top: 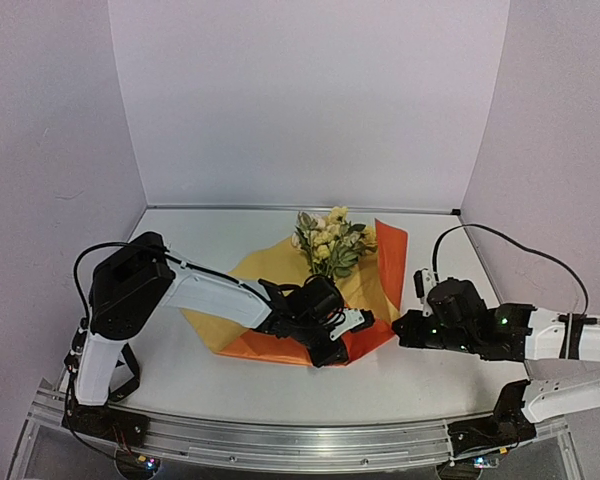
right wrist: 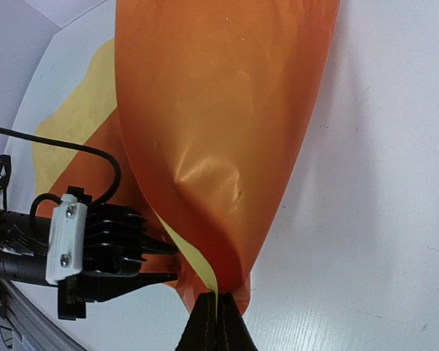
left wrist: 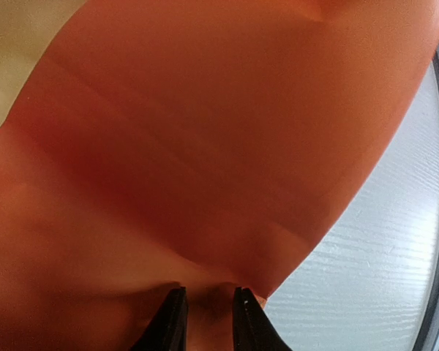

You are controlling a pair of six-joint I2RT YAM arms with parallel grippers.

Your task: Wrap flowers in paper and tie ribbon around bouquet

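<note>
The bouquet of pale yellow fake flowers (top: 332, 240) lies at the back of the wrapping paper (top: 212, 328), which is yellow on one face and orange on the other. My right gripper is shut on the paper's right edge; its orange flap (top: 391, 258) stands folded up beside the flowers. My left gripper is at the paper's front part, its two fingers apart. Orange paper (left wrist: 227, 146) fills most of the left wrist view, beneath and ahead of those fingers. The stems are hidden by the left arm and the paper.
White table (top: 450, 385) is bare in front of the paper and on its right. A metal rail (top: 290, 440) runs along the front edge. Walls close in the back and both sides. The left arm (top: 215, 295) crosses low over the paper.
</note>
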